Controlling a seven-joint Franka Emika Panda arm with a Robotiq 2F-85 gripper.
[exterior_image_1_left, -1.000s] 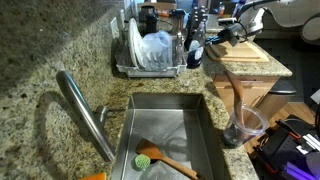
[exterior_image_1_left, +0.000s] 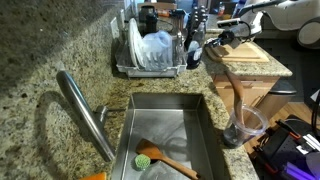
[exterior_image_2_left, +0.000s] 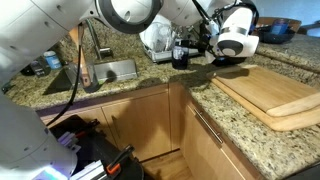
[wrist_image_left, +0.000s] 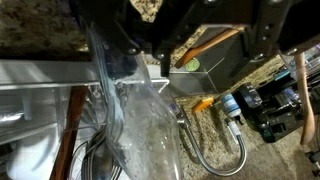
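Note:
At the far end of the counter my gripper (exterior_image_1_left: 203, 46) is low, beside the right end of the dish rack (exterior_image_1_left: 150, 72). A dark container (exterior_image_2_left: 181, 58) stands close to it in the second exterior view. Large and close in the wrist view is a clear, see-through object (wrist_image_left: 140, 120), which reaches up to the dark gripper parts. Whether the fingers touch it, and how far apart they are, I cannot make out. The rack holds clear and white dishes (exterior_image_1_left: 157, 48).
The sink (exterior_image_1_left: 180, 120) holds a wooden spoon (exterior_image_1_left: 170, 162) and a green scrubber (exterior_image_1_left: 148, 149). A wooden cutting board (exterior_image_2_left: 262, 86) lies on the right-hand counter. A clear pitcher (exterior_image_1_left: 243, 124) stands near the sink's right edge. The faucet (exterior_image_1_left: 86, 113) rises at left.
My arm and gripper have shifted slightly at the far end of the counter, staying beside the rack. The sink, rack and pitcher look unchanged.

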